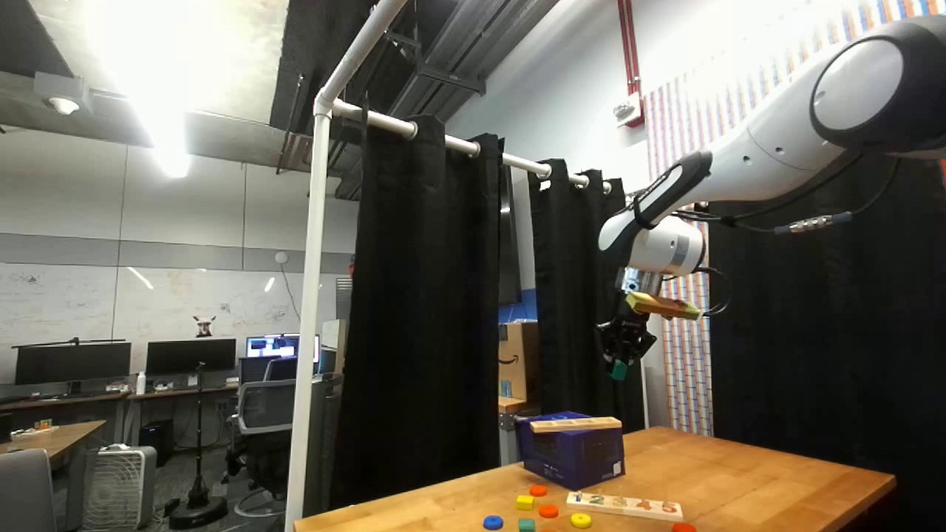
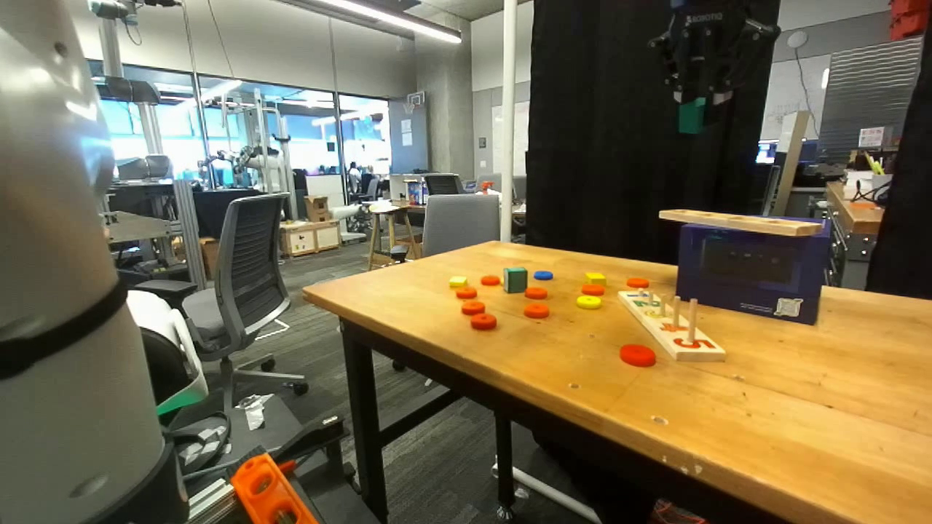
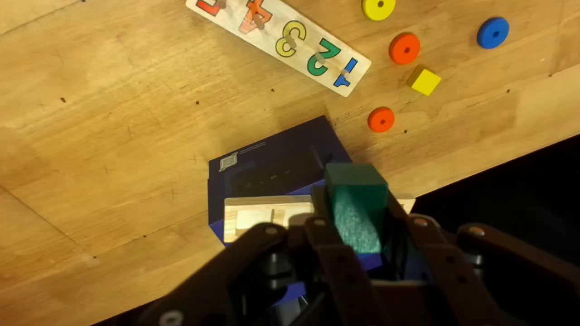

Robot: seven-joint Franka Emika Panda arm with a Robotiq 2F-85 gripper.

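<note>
My gripper is shut on a green block (image 3: 356, 209), held high above the table. In exterior view 2 the same block (image 2: 691, 115) hangs from the fingertips, up and clear of everything. Below it stands a dark blue box (image 2: 747, 271) with a light wooden board (image 2: 743, 222) lying across its top. From the wrist view, the block covers part of that board (image 3: 263, 205) and of the box (image 3: 272, 157). A numbered peg board (image 2: 670, 324), marked 1 to 5, lies flat on the table beside the box, its pegs bare.
Several orange rings (image 2: 483, 322), a yellow ring (image 2: 589, 302), a blue ring (image 2: 543, 275), yellow cubes (image 2: 595, 279) and another green block (image 2: 515, 279) are scattered on the table. A black curtain (image 1: 585, 284) hangs behind. The table's right side (image 1: 754, 470) is clear.
</note>
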